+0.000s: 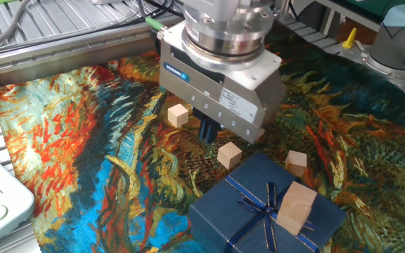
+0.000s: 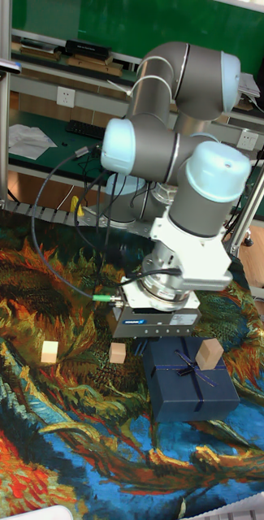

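My gripper point(image 1: 207, 133) hangs above the cloth, its dark narrow fingers close together with nothing showing between them. A light wooden cube point(image 1: 178, 116) lies just left of the fingers, apart from them. A second cube point(image 1: 229, 155) sits to their lower right, near the corner of a dark blue gift box point(image 1: 220, 211). Beyond the box's far edge is a third cube point(image 1: 296, 163), which I cannot make out in the other exterior view. On the box lid, by the ribbon bow, stands a taller wooden piece point(image 1: 297, 207); whether it is one block or two cubes together, I cannot tell.
A patterned, painting-like cloth point(image 1: 83, 183) covers the table, with wide free room on its left. A white device point(image 1: 2, 197) stands at the left edge. Metal rail point(image 1: 69, 60) runs along the back, and a cable point(image 2: 39, 234) loops beside the arm.
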